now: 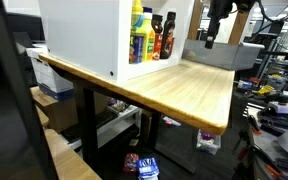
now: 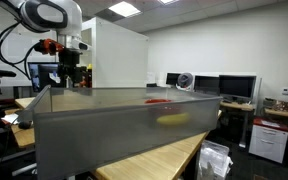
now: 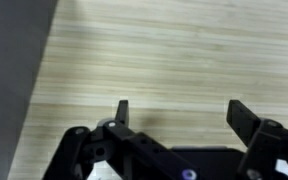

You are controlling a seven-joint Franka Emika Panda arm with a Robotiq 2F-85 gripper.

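In the wrist view my gripper stands open, its two dark fingers wide apart with only bare wood between them. Beneath it lies the pale wooden tabletop [image 3: 144, 70], at some distance from the fingertips. Exterior view 1 has the gripper [image 1: 210, 40] high at the upper right, above the far part of the table. From the other side, exterior view 2 shows the arm [image 2: 52, 14] with the gripper [image 2: 71, 72] hanging down behind a grey partition.
A white shelf unit [image 1: 89, 35] on the table holds several bottles, among them a yellow one [image 1: 137, 40] and a dark red one [image 1: 149, 42]. A grey panel [image 2: 114, 138] edges the table. The tabletop's near part [image 1: 174, 92] is clear.
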